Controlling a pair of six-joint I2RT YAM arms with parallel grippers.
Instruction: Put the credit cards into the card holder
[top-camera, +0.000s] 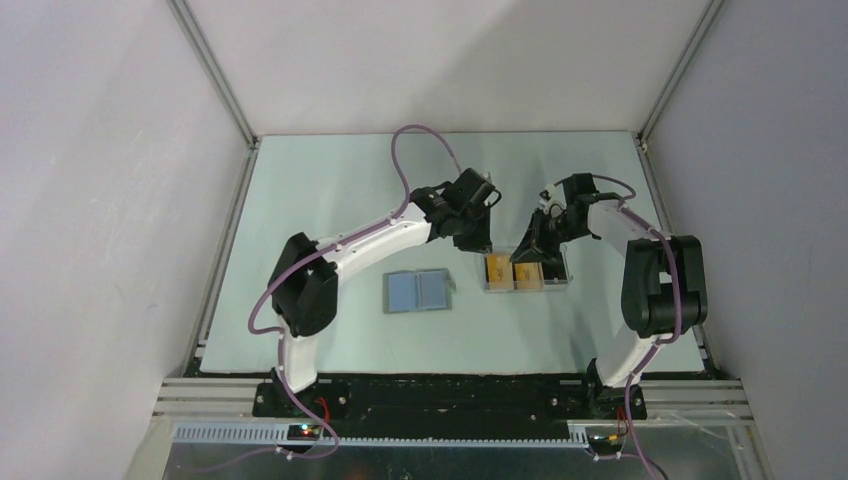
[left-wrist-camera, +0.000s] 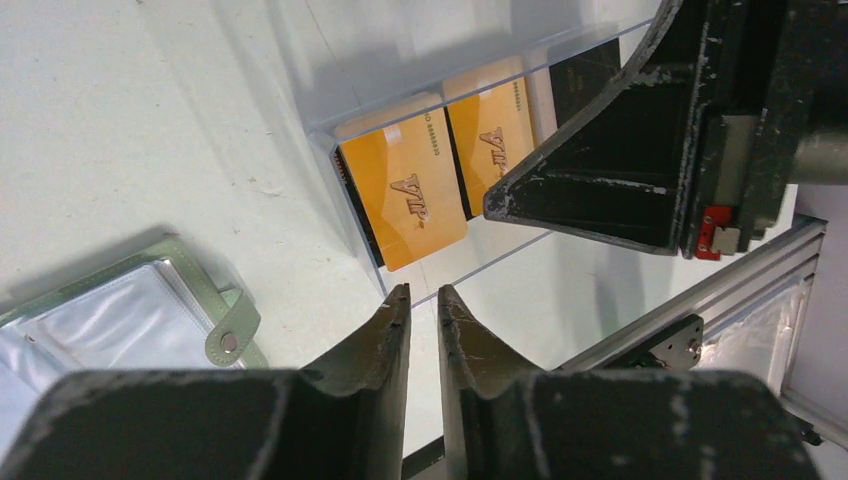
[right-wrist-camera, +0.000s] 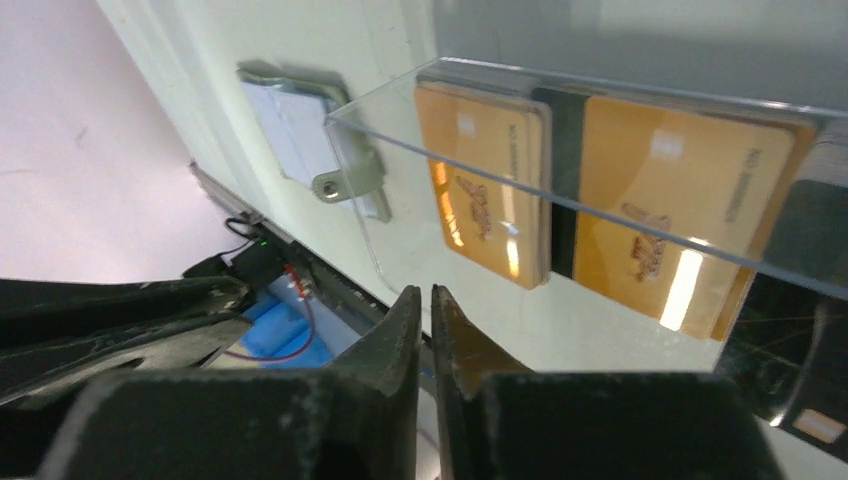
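Observation:
Orange credit cards (left-wrist-camera: 405, 190) stand in stacks inside a clear box (top-camera: 487, 288), with dark cards (left-wrist-camera: 583, 78) in its right section. The open card holder (top-camera: 418, 308), green-edged with pale blue pockets, lies flat to the left of the box; its snap strap (left-wrist-camera: 232, 330) also shows in the left wrist view. Just off the box's far-left corner, my left gripper is slightly open with nothing between its fingers. Over the box, my right gripper has a narrow empty gap between its fingertips. No card is in either gripper.
My two grippers are close together at the box. Clear tabletop (top-camera: 470, 340) lies in front of the box and holder. The box's clear walls (right-wrist-camera: 600, 212) rise around the cards.

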